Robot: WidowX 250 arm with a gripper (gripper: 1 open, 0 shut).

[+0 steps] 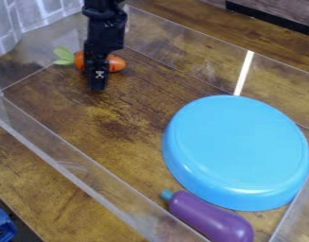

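My black gripper is low at the upper left, over an orange carrot toy with green leaves. The carrot shows on both sides of the fingers, partly hidden behind them. Whether the fingers are closed on it I cannot tell.
A large blue round lid or plate lies at the right. A purple eggplant toy is at the bottom right. Clear plastic walls edge the wooden surface, whose middle and lower left are bare. A blue object shows at the bottom left corner.
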